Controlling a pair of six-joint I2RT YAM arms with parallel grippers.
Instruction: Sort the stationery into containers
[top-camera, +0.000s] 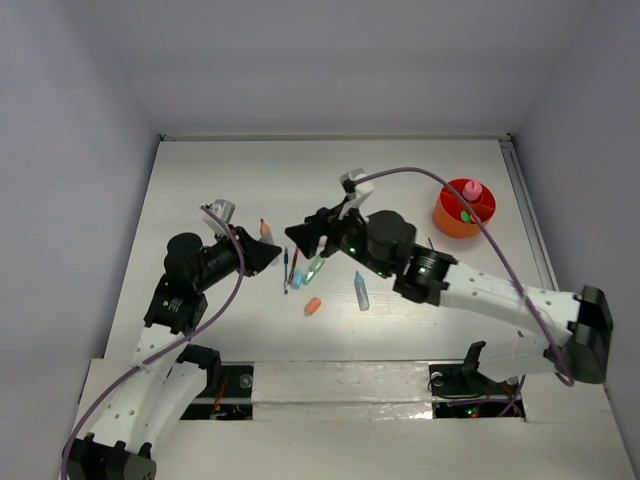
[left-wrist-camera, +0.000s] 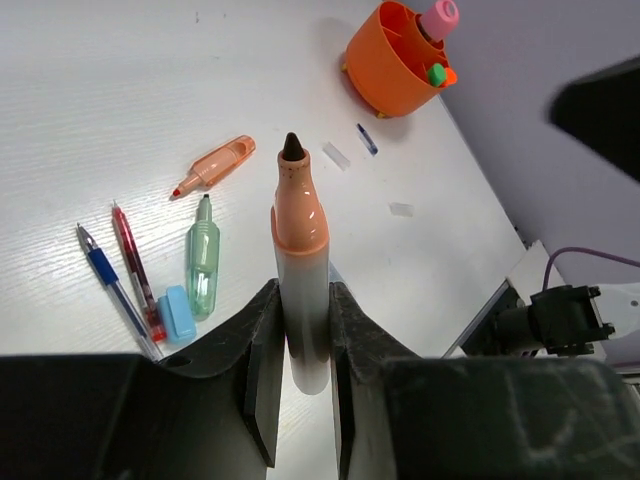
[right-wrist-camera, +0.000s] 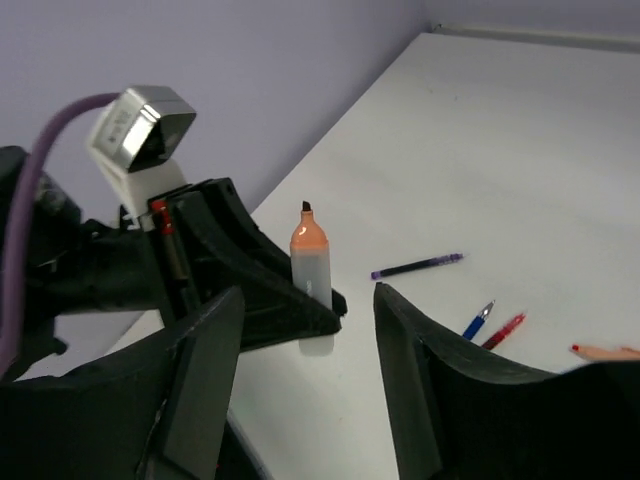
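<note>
My left gripper is shut on an orange-and-white marker (left-wrist-camera: 302, 250), which stands upright with its dark tip up. My right gripper stands open, a short way to the right of the left one in the top view, with nothing held. On the table lie a blue pen (left-wrist-camera: 118, 290), a red pen (left-wrist-camera: 136, 268), a green marker (left-wrist-camera: 203, 262), a small blue piece (left-wrist-camera: 177, 315) and a peach marker (left-wrist-camera: 217, 165). At the far right stands an orange divided cup (top-camera: 457, 228) with a pink item (top-camera: 472, 189) and a green one inside.
A pale blue marker (top-camera: 361, 291) and a short orange piece (top-camera: 313, 306) lie toward the table's front. The right arm reaches across the right half of the table. Bare tabletop (top-camera: 330, 165) stretches along the back.
</note>
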